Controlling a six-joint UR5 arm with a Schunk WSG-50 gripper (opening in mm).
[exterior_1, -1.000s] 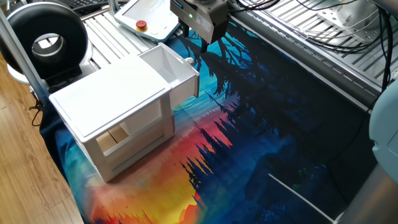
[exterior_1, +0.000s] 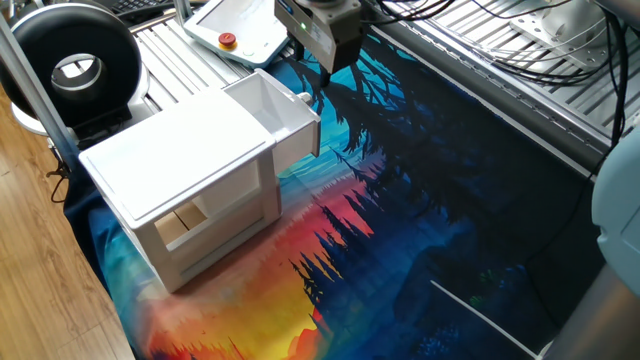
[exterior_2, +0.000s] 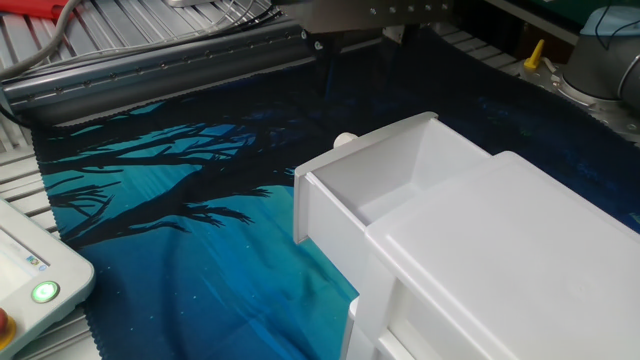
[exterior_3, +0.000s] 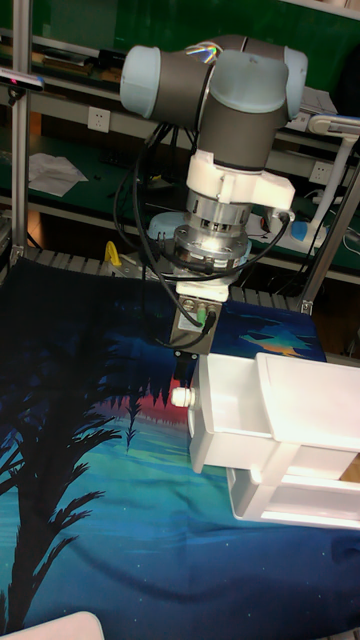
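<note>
A white drawer cabinet (exterior_1: 180, 160) stands on the printed cloth, its upper drawer (exterior_1: 280, 112) pulled out. That drawer looks empty where its inside shows in exterior view 2. A round white knob (exterior_2: 345, 140) sticks out from the drawer front. Close beyond the knob, my gripper (exterior_1: 311, 68) points down with its two dark fingers apart. Nothing shows between them. In exterior view 3 a dark finger (exterior_3: 182, 368) appears just behind the knob (exterior_3: 182, 397); whether they touch is unclear.
A black spool (exterior_1: 70, 65) is beside the cabinet. A control pendant with a red button (exterior_1: 228, 40) lies at the back. Cables hang near the arm. The cloth (exterior_1: 430, 200) is largely clear, apart from a pale thin cord (exterior_1: 480, 315).
My gripper has shifted slightly left and down in exterior view 1, its fingers still apart. The cabinet and its drawer have stayed in place.
</note>
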